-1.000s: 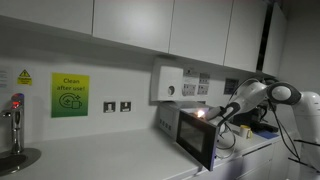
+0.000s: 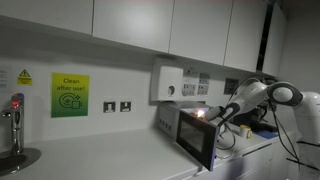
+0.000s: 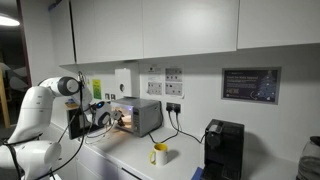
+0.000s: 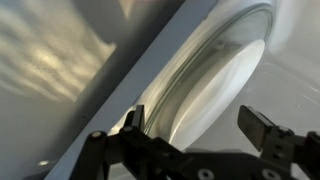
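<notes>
A grey microwave [image 3: 147,116] stands on the counter with its door [image 2: 196,140] swung open and light showing inside. My gripper reaches in at its opening. In the wrist view, a round dish with a clear rim and a white inner part [image 4: 222,88] runs diagonally between and beyond the fingers. The two dark fingertips [image 4: 249,122] are spread wide apart, one on each side of the dish's near part. Whether either finger touches the dish cannot be told. In both exterior views the fingers are too small to make out.
A yellow and white mug [image 3: 159,154] stands on the counter right of the microwave, with a black coffee machine [image 3: 223,150] farther right. A sink tap [image 2: 15,125] is at the far left. Bare counter [image 2: 110,155] lies between sink and microwave door.
My arm shows little or no movement.
</notes>
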